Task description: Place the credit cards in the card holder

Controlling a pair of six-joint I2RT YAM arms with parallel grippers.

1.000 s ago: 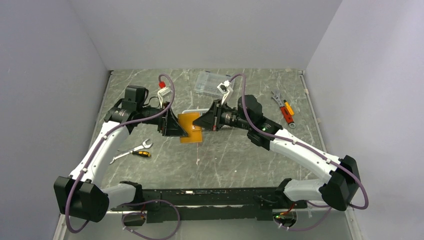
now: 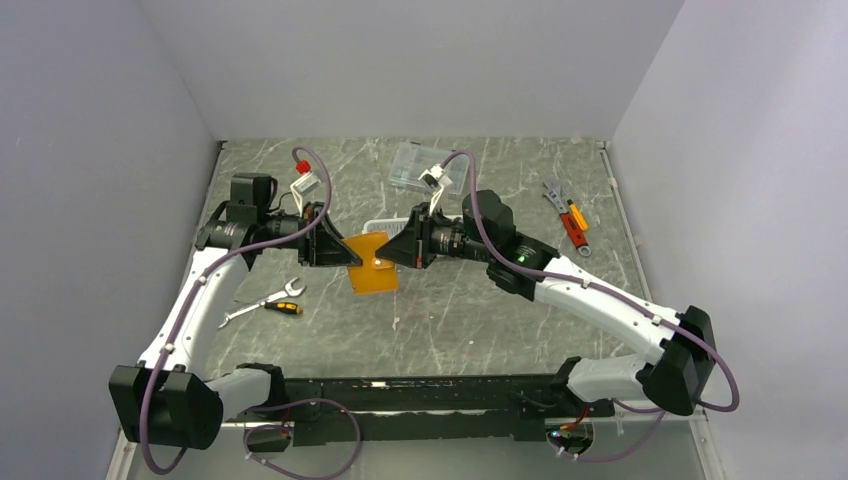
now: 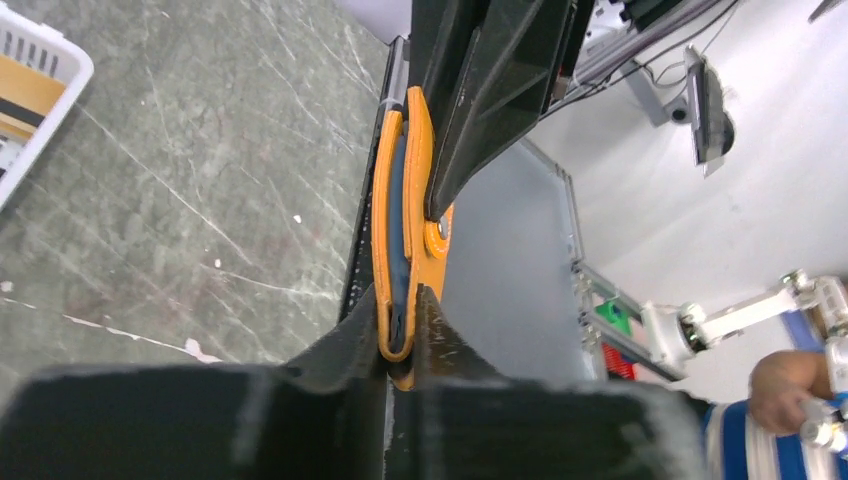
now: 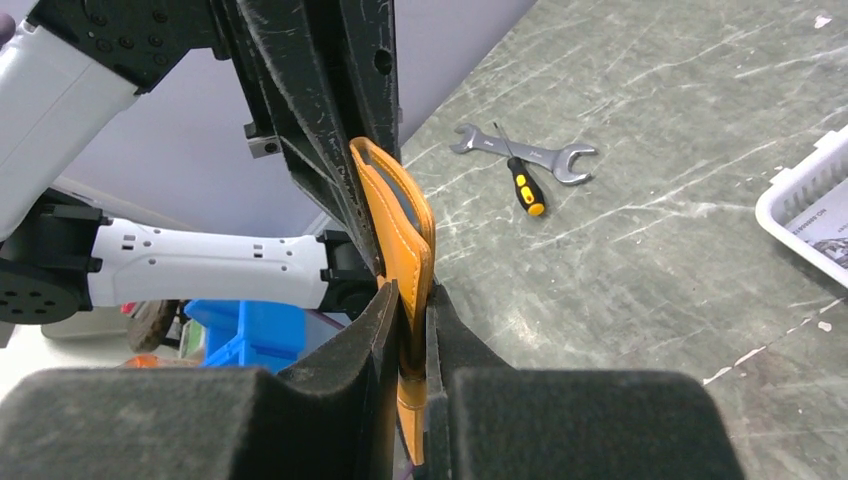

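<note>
An orange leather card holder is held in the air between my grippers. My left gripper is shut on it from the left, and my right gripper is shut on it from the right, at its snap side. In the left wrist view the holder stands edge-on, its dark slot showing and its snap facing right. In the right wrist view the holder is also edge-on between the black fingers. I cannot tell any credit cards apart in these views.
A white basket with contents lies behind, mostly hidden from above. A clear box stands at the back, a wrench and screwdriver at left, tools at right. The front middle table is clear.
Both grippers and the holder have shifted slightly left and toward the front of the table, staying together. Both grippers remain shut on it.
</note>
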